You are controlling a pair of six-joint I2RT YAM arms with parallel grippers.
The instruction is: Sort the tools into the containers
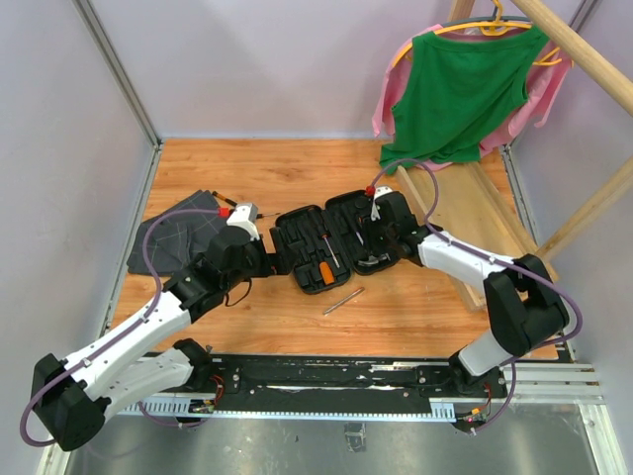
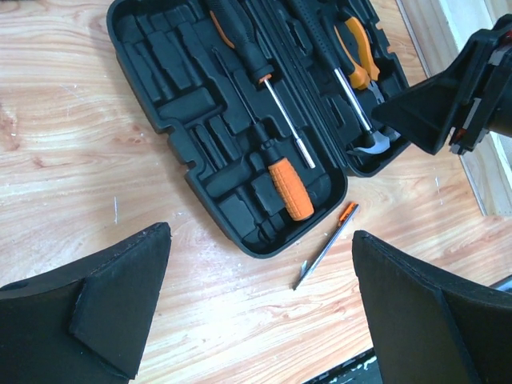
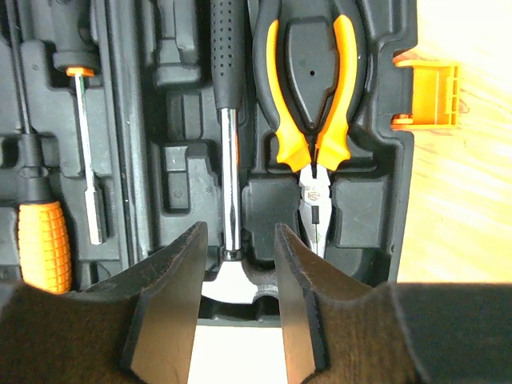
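An opened black tool case [image 2: 180, 128] fills much of the left wrist view. Its left half holds an orange-handled screwdriver [image 2: 290, 190] and a black-handled one [image 2: 240, 36]. A hammer [image 3: 228, 72] and orange-black pliers [image 3: 342, 88] lie in the right half. My right gripper is above the hammer's lower shaft, its fingers parted and clear of the shaft on both sides. The left gripper stands wide open near the left half's edge, nothing held. A thin loose tool [image 2: 324, 254] lies on the table in front of the case.
Dark folded cloth [image 1: 168, 242] covers the table's left, with another tool [image 1: 226, 200] near its back edge. On the right stands a wooden rack [image 1: 495, 208] with a green garment [image 1: 460, 94]. Bare wood [image 1: 247, 332] is free in front of the case.
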